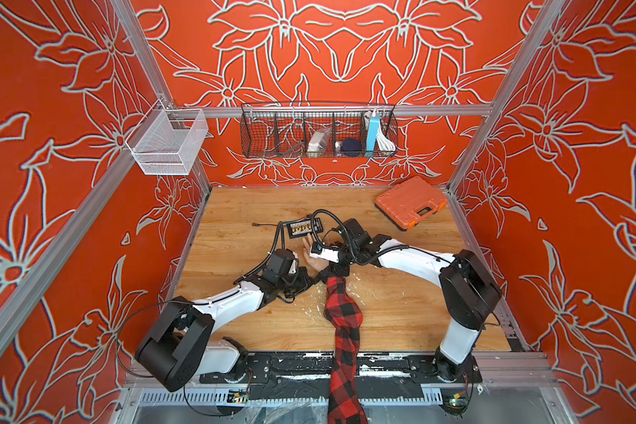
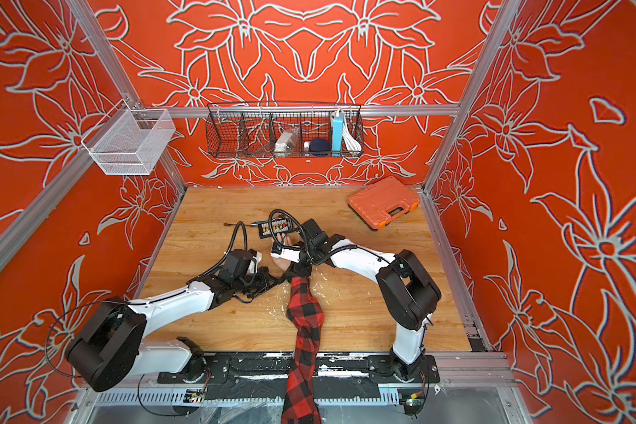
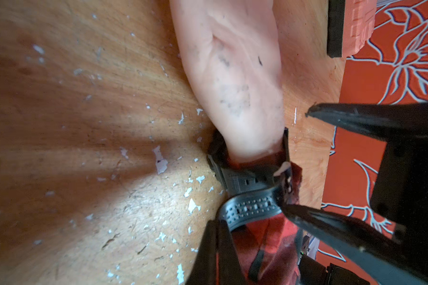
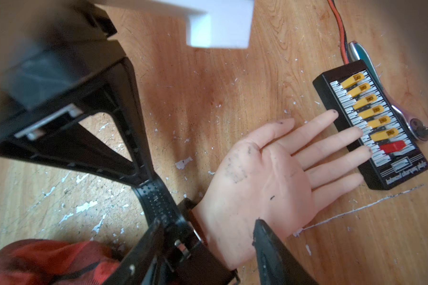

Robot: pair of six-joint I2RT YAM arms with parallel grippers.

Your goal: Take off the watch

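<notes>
A black watch (image 4: 195, 258) is around the wrist of a mannequin hand (image 4: 266, 190), palm up, with a red-and-black checked sleeve (image 1: 344, 318) below. The perforated end of its strap (image 3: 252, 207) is raised in an arc from the wrist. My left gripper is shut on this strap end, reaching in from the left side. The buckle (image 4: 181, 247) shows by the wrist in the right wrist view. My right gripper is part open over the wrist, one finger (image 4: 266, 242) above the hand's base and the other near the strap.
Just beyond the fingertips lies a black charging board (image 4: 375, 128) with yellow connectors, a tool (image 4: 417, 128) along its side. An orange case (image 1: 411, 202) rests at the back right. Wire baskets (image 1: 318, 132) hang on the back wall. Much of the tabletop (image 1: 240, 205) is bare.
</notes>
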